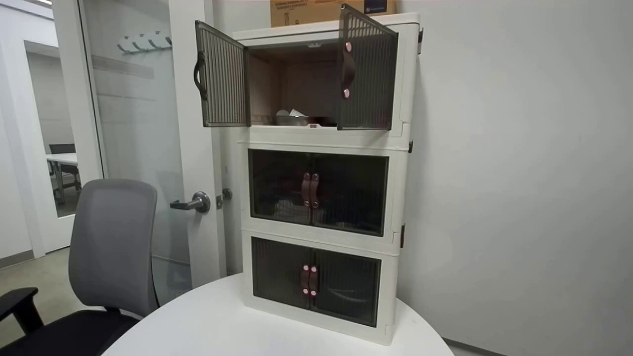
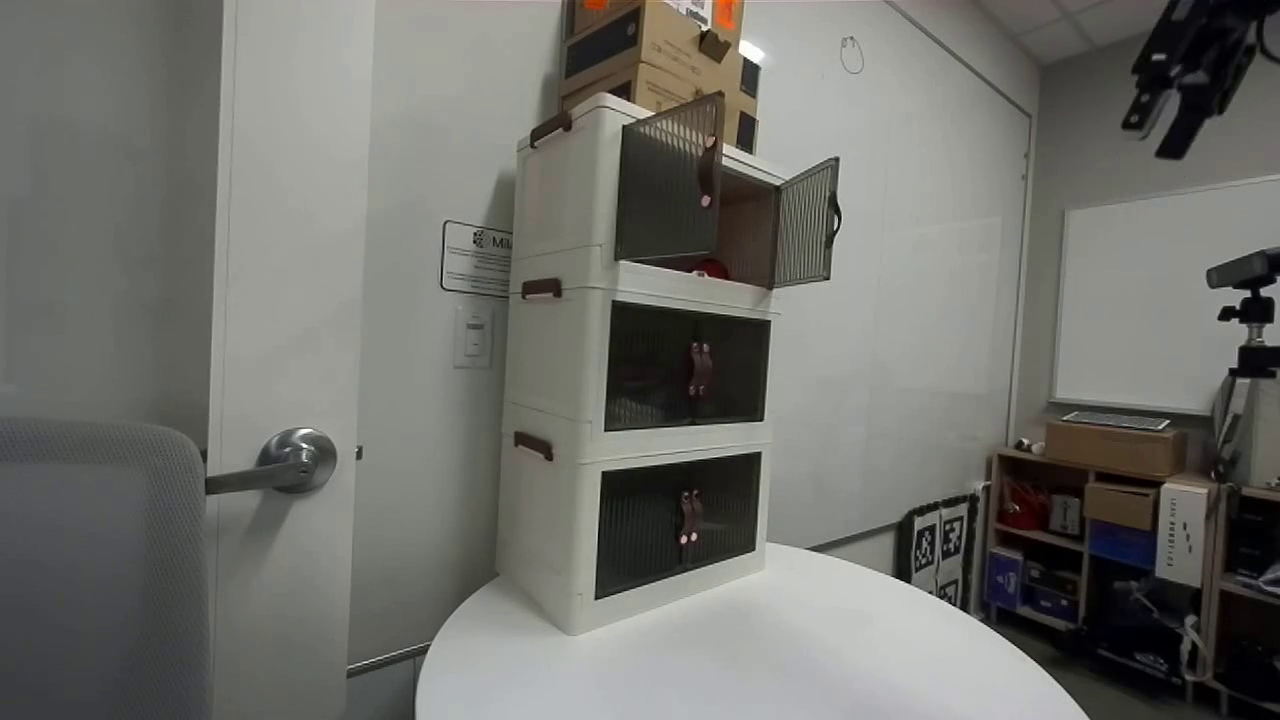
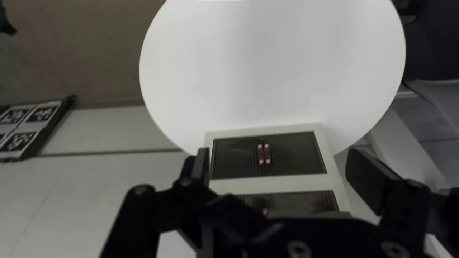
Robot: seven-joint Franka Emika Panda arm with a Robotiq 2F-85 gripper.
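Note:
A white three-tier cabinet (image 1: 323, 138) with dark ribbed doors stands on a round white table (image 2: 720, 660). Both top doors are swung outward, the left door (image 1: 223, 77) and the right door (image 1: 369, 74); the middle doors (image 1: 350, 193) and bottom doors (image 1: 347, 288) are closed. Inside the top compartment lie a bowl-like item (image 1: 292, 119) with something white in it and, seen from the other side, a red item (image 2: 713, 269). High at the upper right of exterior view 2 hangs my gripper (image 2: 1154, 134), well away from the cabinet. Its fingers (image 3: 368, 180) are wide apart in the wrist view, nothing between them.
Cardboard boxes (image 2: 660, 66) are stacked on the cabinet's top. An office chair (image 1: 113, 243) and a door handle (image 1: 193, 202) are to the left. The table's front is bare. Shelves (image 2: 1080, 540) line the far right.

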